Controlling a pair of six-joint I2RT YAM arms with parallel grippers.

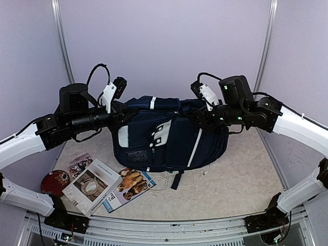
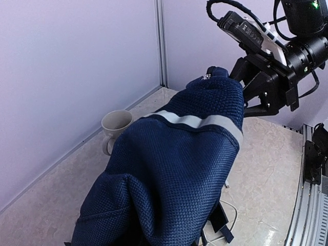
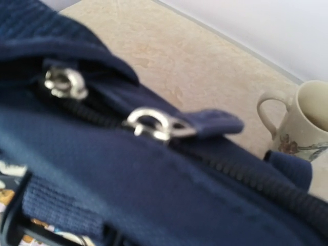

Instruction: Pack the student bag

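Note:
The navy backpack (image 1: 177,146) lies across the middle of the table, white patches and a pale stripe on its front. At its upper left corner, my left gripper (image 1: 129,114) is shut on bunched bag fabric; the blue cloth (image 2: 174,148) fills the left wrist view and hides the fingers. My right gripper (image 1: 201,119) is shut at the bag's upper right edge, on a bit of the bag that I cannot make out. In the right wrist view, two silver zipper pulls (image 3: 154,123) sit along the zipper (image 3: 241,174); the fingers are out of sight there.
A white mug (image 2: 117,123) stands behind the bag, hidden from the top view. At the front left lie two magazines (image 1: 92,185) (image 1: 128,187), a smaller booklet (image 1: 80,164) and a red round item (image 1: 55,182). A white cable (image 1: 171,184) trails before the bag. The table's right side is clear.

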